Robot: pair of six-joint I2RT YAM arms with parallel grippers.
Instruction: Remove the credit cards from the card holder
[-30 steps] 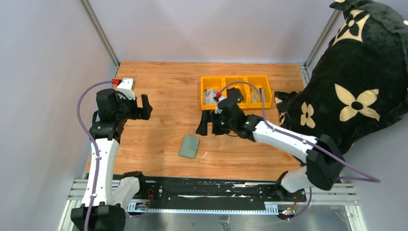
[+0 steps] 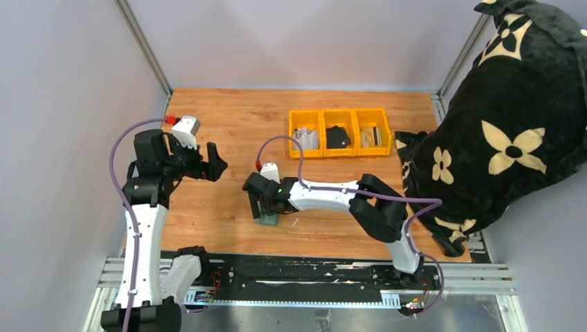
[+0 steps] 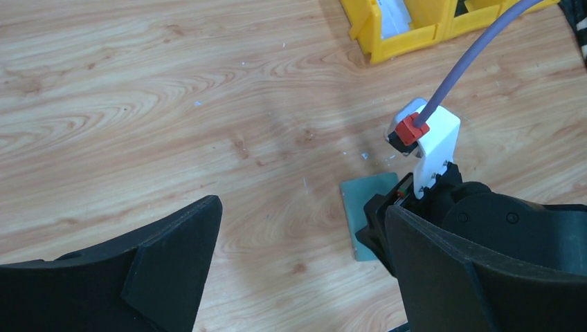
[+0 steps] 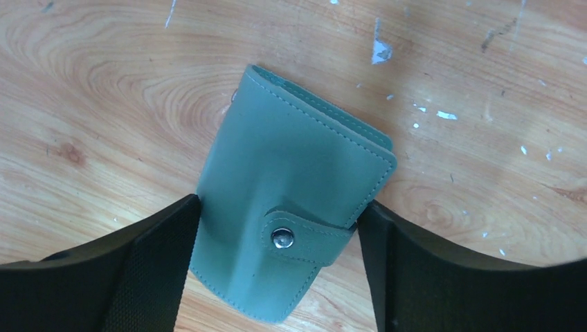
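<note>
The card holder (image 4: pixel 291 152) is a teal, stitched folder lying closed on the table, with a snap strap (image 4: pixel 311 238) across its front. My right gripper is down over it, part open, one finger at each side edge of the holder; I cannot tell how firmly they press. From above, the right arm covers most of the holder, and only its lower end (image 2: pixel 266 220) shows. My left gripper is open at the left of the table, nothing between its fingers. No cards show outside the holder's cover.
A yellow bin with three compartments (image 2: pixel 322 134) stands at the back, holding pale card-like items, a black item and more cards. A dark floral cushion (image 2: pixel 516 131) fills the right side. The table's left back is clear.
My right arm has swung left and down from near the yellow bin onto the holder. The holder has turned slightly and sits a little further left. My left gripper has shifted slightly.
</note>
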